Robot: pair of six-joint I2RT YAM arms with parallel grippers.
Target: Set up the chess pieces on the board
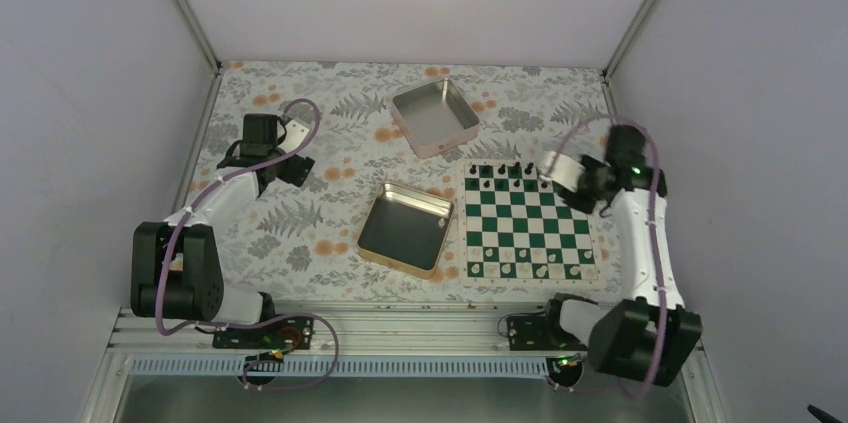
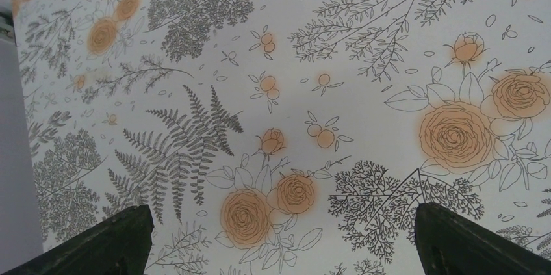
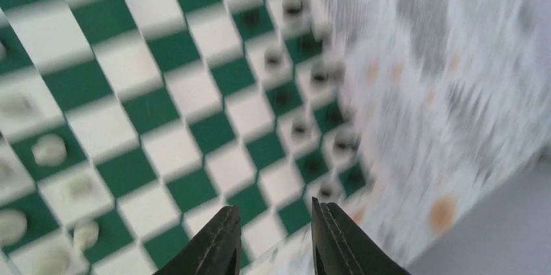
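The green-and-white chessboard (image 1: 518, 225) lies at the right of the table, dark pieces (image 1: 516, 167) along its far rows and white pieces (image 1: 523, 253) along its near rows. My right gripper is above the board, blurred in the top view by motion; its fingers are apart with nothing visible between them. The gold-rimmed tray (image 1: 400, 228) left of the board holds a small light piece near its right side. My left gripper hangs over bare tablecloth at the left, fingers wide apart and empty.
A pinkish tray (image 1: 435, 115) stands at the back middle and looks empty. The floral tablecloth (image 1: 340, 143) is clear between the left arm and the trays. Walls border both sides, close to the right arm.
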